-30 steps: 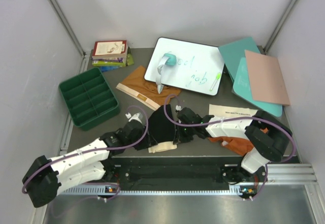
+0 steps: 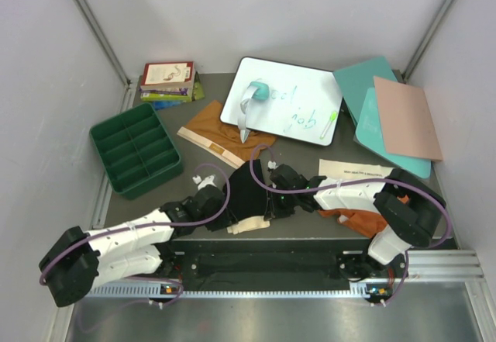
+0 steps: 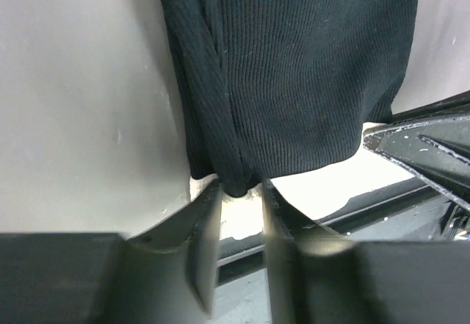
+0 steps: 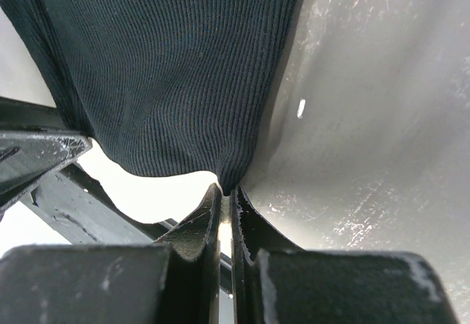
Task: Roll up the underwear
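The black ribbed underwear point(image 2: 247, 192) lies folded on the table between my two arms, its cream waistband point(image 2: 249, 224) along the edge nearest me. My left gripper is part open at the waistband's left end, with the dark fold's tip between or just beyond its fingers; whether it touches is unclear. At the waistband's right end, my right gripper has its fingers together at the cloth's corner, with a thin strip of pale band showing between them. In the left wrist view the cloth point(image 3: 294, 67) looks ribbed, with a raised fold along its left side.
Behind lies a brown garment point(image 2: 225, 130) with a pale band, near the whiteboard point(image 2: 302, 86) bearing a tape dispenser point(image 2: 246, 108). A green compartment tray point(image 2: 136, 151) sits left, books point(image 2: 167, 78) back left. An orange garment point(image 2: 364, 222) lies under the right arm.
The left arm has shifted slightly toward the front and right, to the waistband's left end. My right arm and the underwear look unmoved.
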